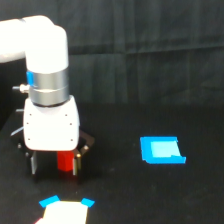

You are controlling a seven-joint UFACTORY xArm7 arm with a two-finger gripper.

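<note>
A small red block (pixel 66 161) sits on the dark table at the left of the camera view, its upper part hidden behind the white hand. My gripper (pixel 54 164) is low over it, pointing down. Two dark fingers stand wide apart, one well left of the block and the other close to its right side. The fingers look open, and whether either finger touches the block cannot be told.
A pale square edged with blue tape (pixel 163 150) lies on the table to the right. Another white patch with blue tape corners (pixel 66 212) is at the bottom edge, in front of the block. Bare black table lies between them, with a dark curtain (pixel 140 60) behind.
</note>
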